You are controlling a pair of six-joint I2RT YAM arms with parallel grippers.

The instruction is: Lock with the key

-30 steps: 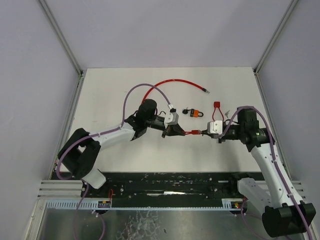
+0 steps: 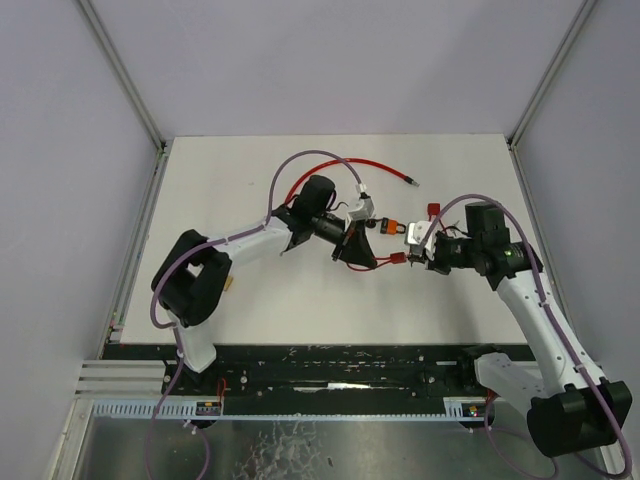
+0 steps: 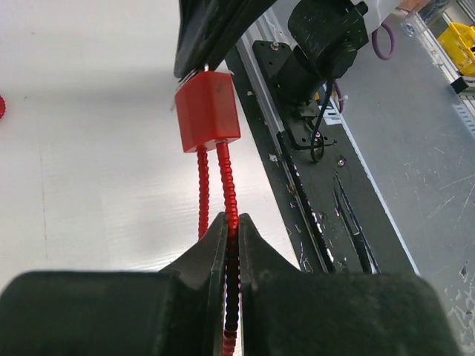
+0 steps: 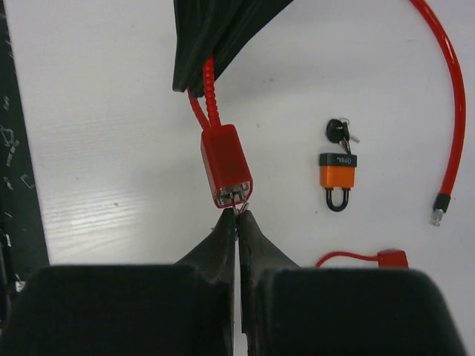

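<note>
My left gripper [image 2: 362,262] is shut on the red cord [image 3: 229,193] of a red lock [image 3: 207,111], holding it above the table's middle right. My right gripper faces that lock's end from the right, shut, with a small thin metal piece, probably the key, at its fingertips against the lock's metal face. An orange padlock [image 4: 338,175] with black-headed keys [image 4: 335,130] lies on the table. A second red lock [image 4: 392,259] with a cord lies at the right.
A red hose [image 2: 356,160] arcs across the back of the white table [image 2: 220,170]. The front middle is clear; a small tan piece [image 2: 229,284] lies at the left beside the left arm.
The left arm has shifted toward the back and right in the top view, with the red lock still held between the grippers. The right arm has moved slightly.
</note>
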